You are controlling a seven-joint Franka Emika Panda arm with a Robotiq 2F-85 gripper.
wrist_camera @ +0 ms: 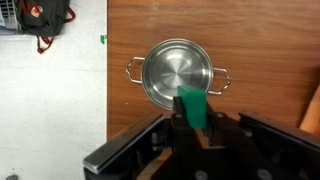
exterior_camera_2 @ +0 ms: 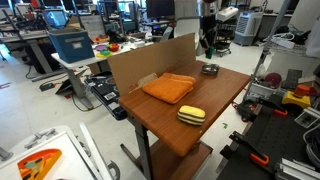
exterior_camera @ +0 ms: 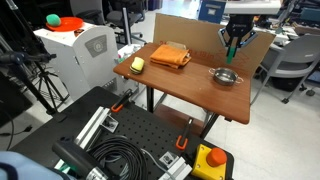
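A small green object (wrist_camera: 195, 106) is held in my gripper, which is shut on it. In the wrist view it overlaps the lower right of a silver two-handled pot (wrist_camera: 172, 70), which is empty inside as far as it shows. In the first exterior view the gripper (exterior_camera: 233, 50) hangs above the pot (exterior_camera: 226, 79) near the table's right end. The second exterior view puts the pot (exterior_camera_2: 210, 70) at the table's far end, with the gripper over it.
An orange cloth (exterior_camera: 172, 55) and a yellow sponge-like block (exterior_camera: 137, 65) lie on the left of the wooden table. A cardboard panel (exterior_camera: 195, 33) stands along the back edge. Bare tabletop lies between cloth and pot.
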